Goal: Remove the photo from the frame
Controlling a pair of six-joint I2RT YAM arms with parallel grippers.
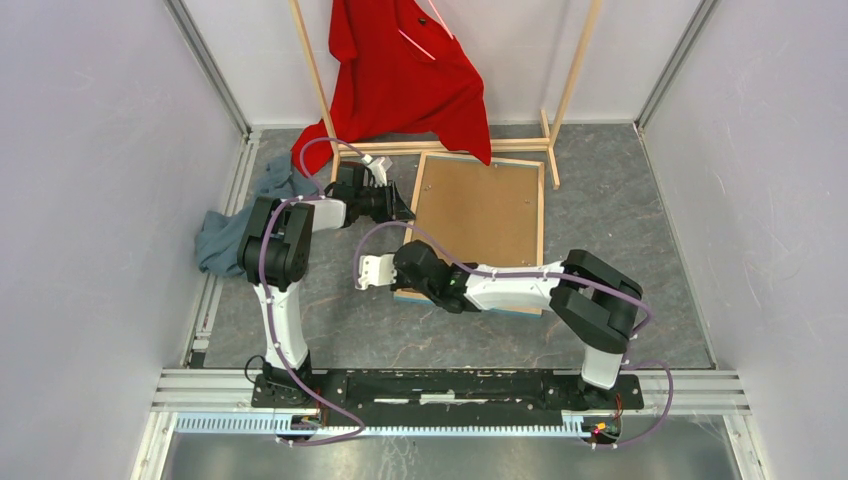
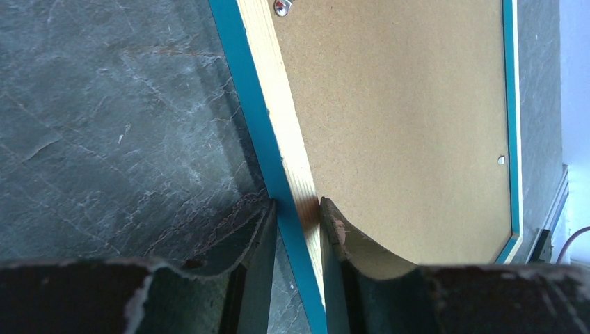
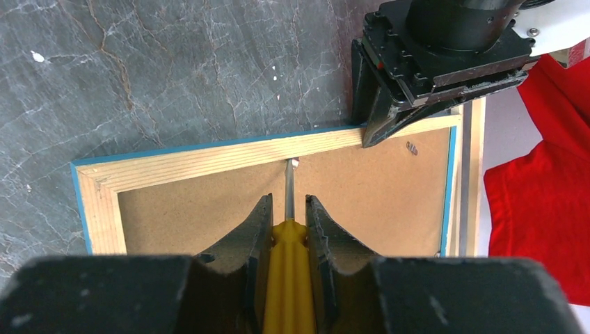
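Note:
The picture frame [image 1: 480, 210] lies back-up on the floor, with brown backing [image 2: 403, 125], wooden rims and blue edging. My left gripper is at the left rim, its fingertips on either side of it; the gripper is part open around the wood. My right gripper is shut on a screwdriver with a yellow handle [image 3: 287, 292]; its metal shaft reaches a small metal clip [image 3: 296, 163] at the inner edge of that same rim. Another clip [image 2: 282, 7] shows in the left wrist view.
A wooden rack [image 1: 575, 70] with a red garment [image 1: 400, 70] stands at the back. A blue-grey cloth [image 1: 225, 240] lies at the left. The floor [image 1: 620, 230] right of the frame is clear.

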